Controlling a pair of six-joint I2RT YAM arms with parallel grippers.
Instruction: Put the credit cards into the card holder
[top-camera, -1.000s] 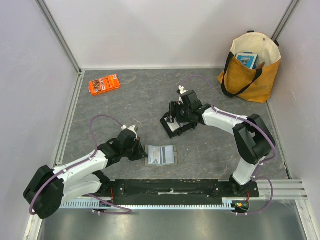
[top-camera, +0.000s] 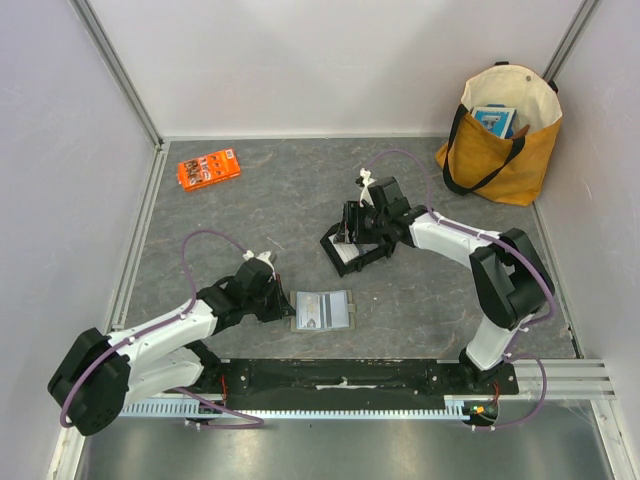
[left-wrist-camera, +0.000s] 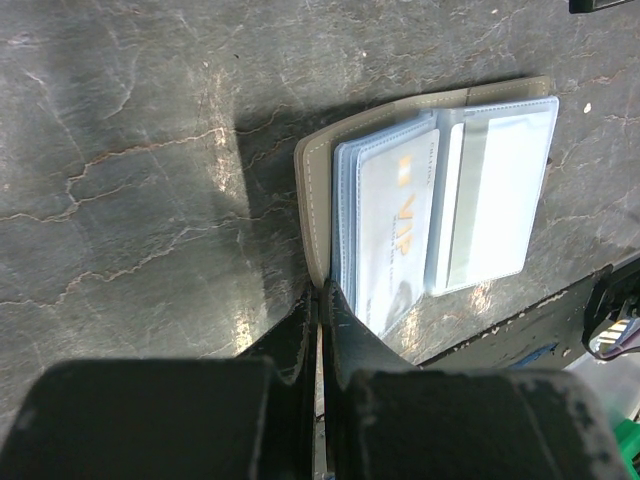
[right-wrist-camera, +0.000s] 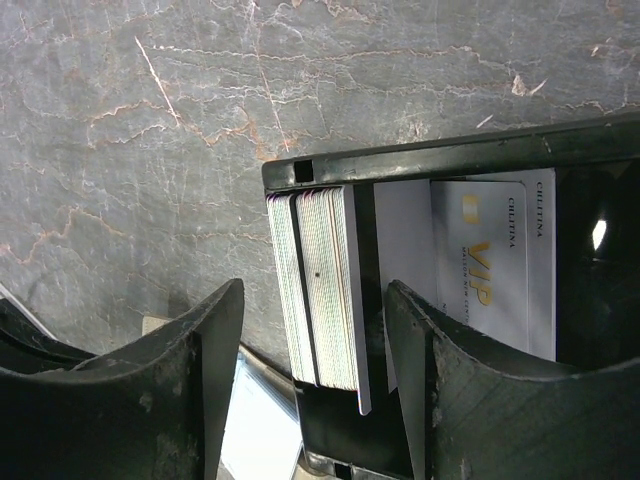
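Observation:
An open card holder (top-camera: 338, 310) with clear sleeves lies at the front middle; a VIP card (left-wrist-camera: 390, 230) shows in its left sleeve. My left gripper is shut at the holder's left edge. Behind it sits a black box (right-wrist-camera: 450, 140) holding upright stacks of cards (right-wrist-camera: 325, 285) and flat silver VIP cards (right-wrist-camera: 480, 260). My right gripper is over the box, part open, its fingers either side of the upright stacks; whether they touch is unclear.
An orange packet (top-camera: 208, 168) lies at the back left. A yellow tote bag (top-camera: 500, 165) stands at the back right. The grey table is clear between them.
My right gripper has shifted very slightly to the right over the black box. The left arm and card holder look unchanged.

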